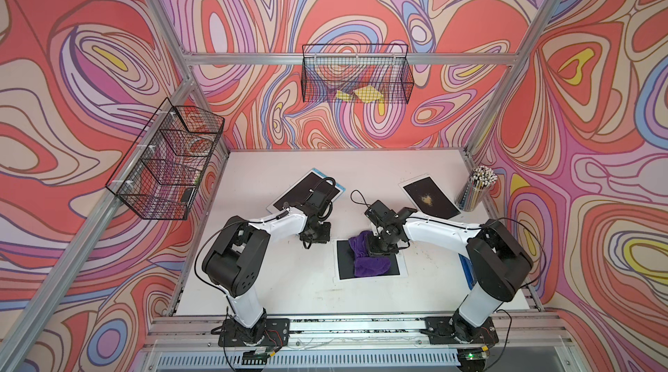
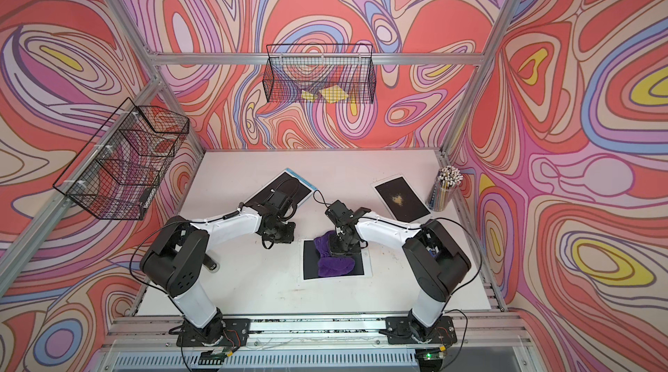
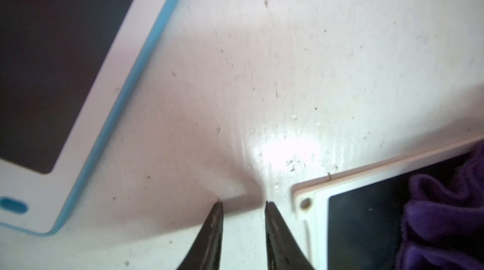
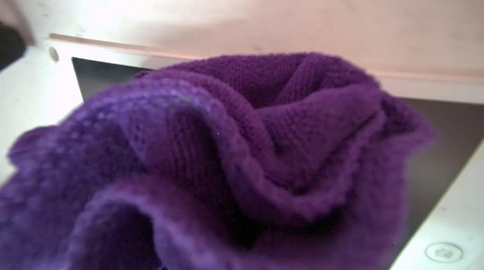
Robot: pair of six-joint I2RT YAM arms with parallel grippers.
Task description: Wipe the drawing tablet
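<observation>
A white-framed drawing tablet (image 1: pixel 345 260) lies at the front middle, with a crumpled purple cloth (image 1: pixel 370 266) over much of its dark screen. My right gripper (image 1: pixel 381 250) is shut on the cloth, pressed down over the tablet; in the right wrist view the cloth (image 4: pixel 227 143) hides its fingers. My left gripper hangs just left of the tablet, part open, with only bare table between its fingertips. The tablet's upper left corner (image 3: pixel 315 184) shows in the left wrist view.
A blue-edged tablet (image 1: pixel 292 194) lies back left, another tablet (image 1: pixel 431 198) back right, beside a cup of pens (image 1: pixel 476 187) at the right edge. Wire baskets (image 1: pixel 355 80) hang above. The table's back middle is clear.
</observation>
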